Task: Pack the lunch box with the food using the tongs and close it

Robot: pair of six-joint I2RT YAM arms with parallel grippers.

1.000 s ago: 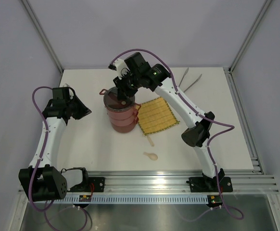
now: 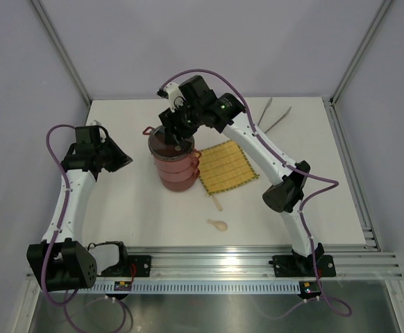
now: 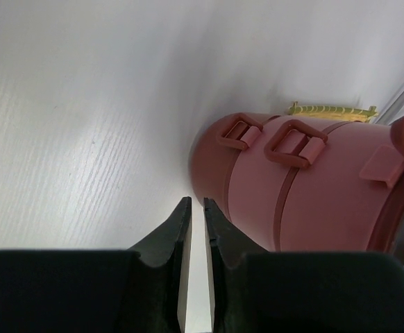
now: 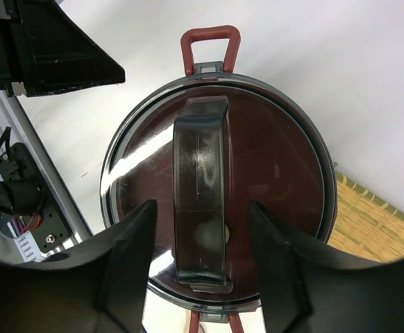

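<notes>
The stacked pink lunch box (image 2: 176,179) with red clasps stands left of the table's middle; its side fills the right of the left wrist view. Its dark lid (image 4: 278,159) has a raised black handle (image 4: 199,173). My right gripper is over the lid, its fingers part open on either side of the handle; whether they touch it I cannot tell. My left gripper is shut with nothing visible between its fingers, apart from the lunch box on its right side.
A yellow woven mat (image 2: 226,166) lies right of the box. Tongs (image 2: 278,118) lie at the back right, a wooden spoon (image 2: 217,225) and a stick (image 2: 216,202) at the front. The table's front right part (image 2: 334,180) is clear.
My right gripper has shifted very slightly over the lid. The left arm and the lunch box look unchanged.
</notes>
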